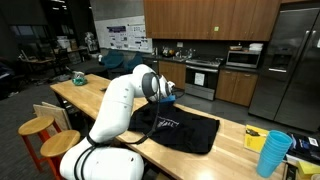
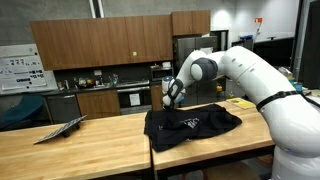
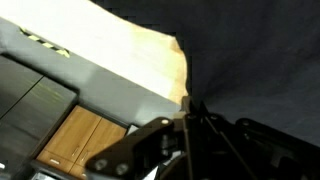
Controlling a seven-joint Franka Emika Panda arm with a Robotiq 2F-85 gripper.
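Observation:
A black cloth (image 1: 190, 130) lies spread over the wooden table, its surface uneven in exterior view 2. My gripper (image 1: 166, 99) is at the cloth's far edge, low over the table. In the wrist view the gripper is shut, its tips against the dark cloth (image 3: 255, 55) close to where the cloth's edge meets the bare wood. Whether a thin fold sits between the tips is too dark to tell. From exterior view 2, the cloth (image 2: 185, 130) reaches up close to the gripper (image 2: 170, 105).
Bare table (image 2: 75, 145) extends left of the cloth in exterior view 2. A blue cup (image 1: 273, 154) and a yellow item (image 1: 256, 137) stand at the right in exterior view 1. Wooden stools (image 1: 40, 125) are by the left side.

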